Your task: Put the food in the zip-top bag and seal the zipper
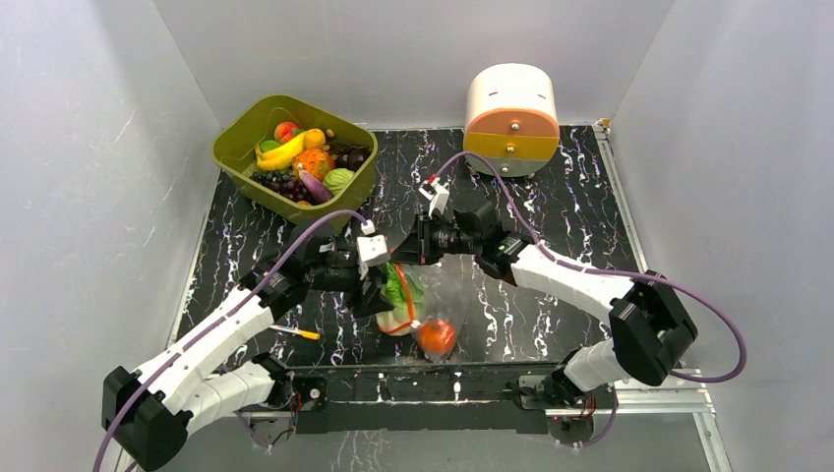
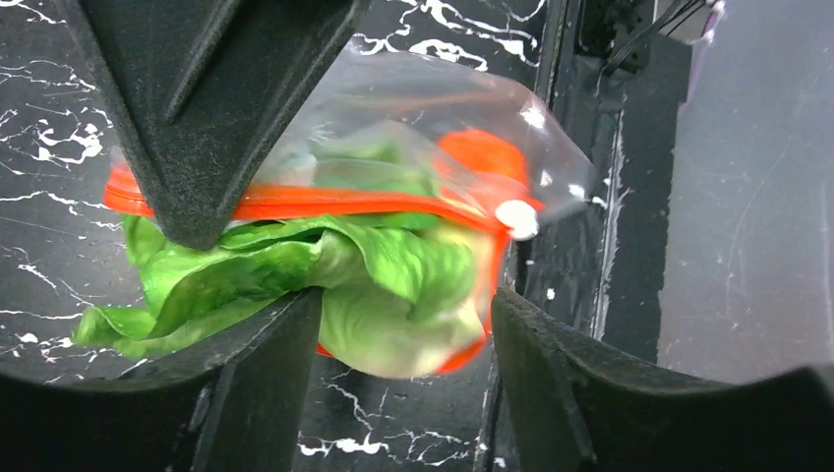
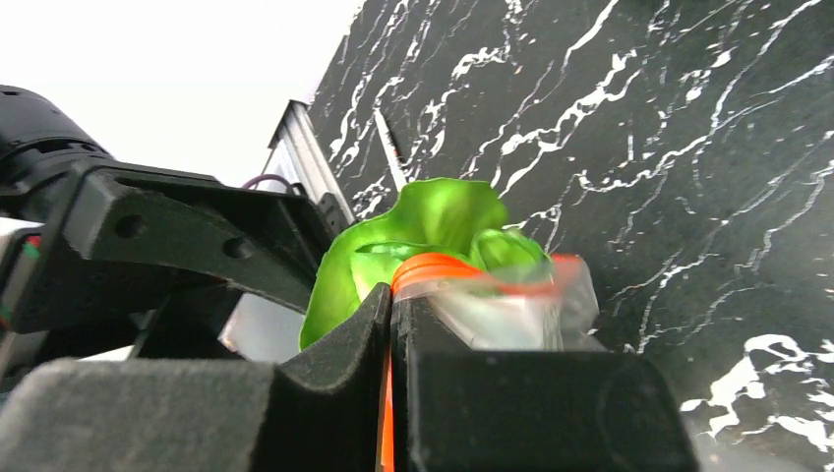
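The clear zip top bag [image 2: 413, 98] hangs with its orange zipper edge [image 2: 334, 202] pinched at the fingertips of my right gripper, which is shut. A leafy green lettuce [image 2: 393, 285] fills the bag's mouth, its leaves poking out between the parted zipper strips. Lower in the bag, an orange pumpkin [image 1: 438, 336] shows through the plastic. My left gripper is open, fingers apart, facing the lettuce and the bag's mouth. A white slider [image 2: 517, 218] sits at one end of the zipper.
A green bin [image 1: 226, 147] of assorted produce stands at the back left. The rounded drawer box [image 1: 511, 103] is at the back right. An orange-and-white pen [image 1: 300, 332] lies left of the bag. Dark marble table [image 1: 536, 315] is bare on the right.
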